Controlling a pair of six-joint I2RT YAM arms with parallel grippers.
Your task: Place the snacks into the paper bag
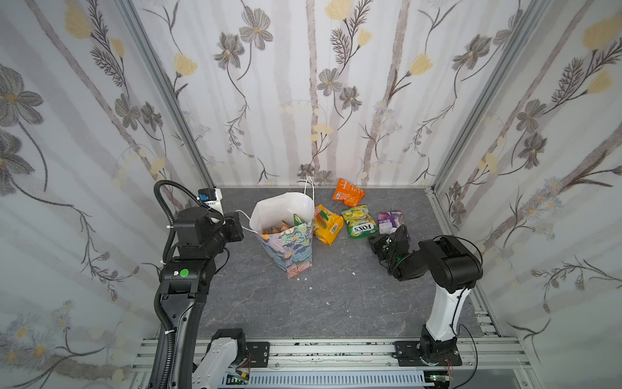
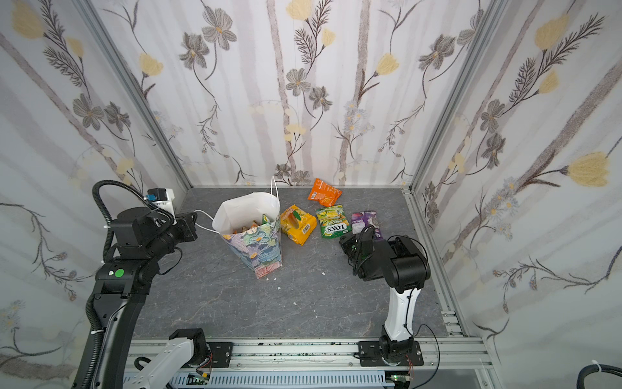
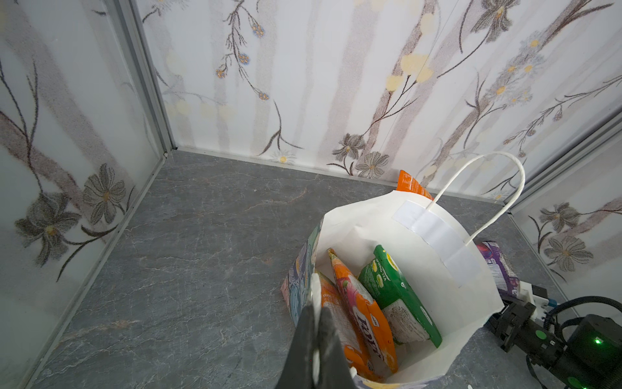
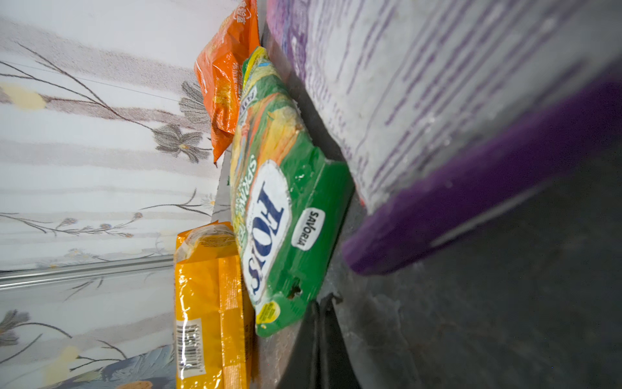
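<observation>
The paper bag [image 1: 280,207] stands upright and open on the table, left of centre. Inside it show orange packs [image 3: 372,319] and a green pack [image 3: 405,298]. My left gripper is shut on the bag's white rope handle [image 3: 316,285]. In the right wrist view my right gripper is shut with nothing between its fingers. Its tips are close to the lower corner of the green Fox's pack [image 4: 285,214]; contact is unclear. A purple-and-white pack [image 4: 466,116] looms at upper right, outside the fingers. A yellow pack [image 1: 328,225] and an orange pack [image 1: 348,192] lie nearby.
The table front [image 1: 324,311] is clear apart from small white scraps. The yellow pack lies close against the bag's right side. Patterned walls enclose the back and sides, and a metal rail [image 1: 362,343] runs along the front.
</observation>
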